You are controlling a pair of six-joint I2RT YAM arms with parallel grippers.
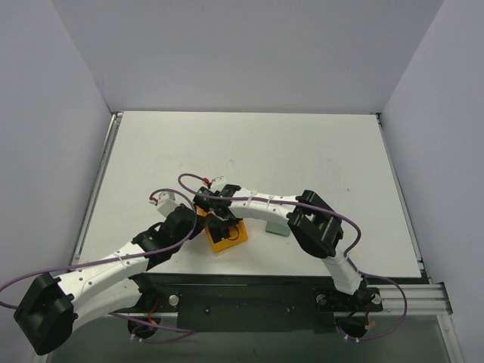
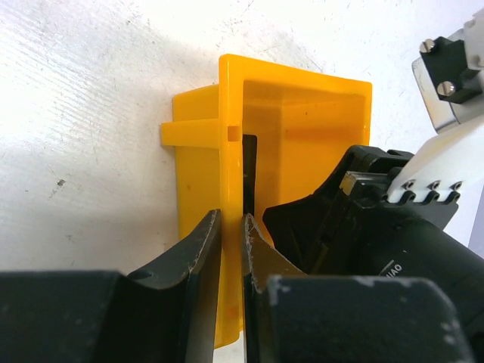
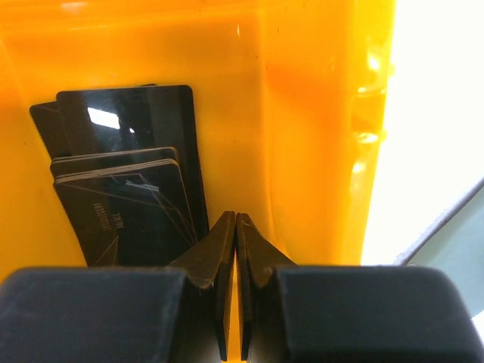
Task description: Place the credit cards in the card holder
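Note:
In the right wrist view, several black cards (image 3: pixel 125 200) lie overlapping against one side inside a yellow open box (image 3: pixel 227 121). My left gripper is shut on a wall of that box (image 2: pixel 230 151), one finger on each side. The right gripper is shut with its tips together, just beside the cards, with nothing showing between them. In the top view, the right arm covers much of the box (image 1: pixel 230 243). A flat pale grey-green piece (image 1: pixel 278 228) lies on the table right of the box; whether it is the card holder, I cannot tell.
The white table (image 1: pixel 257 144) is bare behind the arms and at the far right. Its front edge runs close below the box. Both arms crowd the space around the box.

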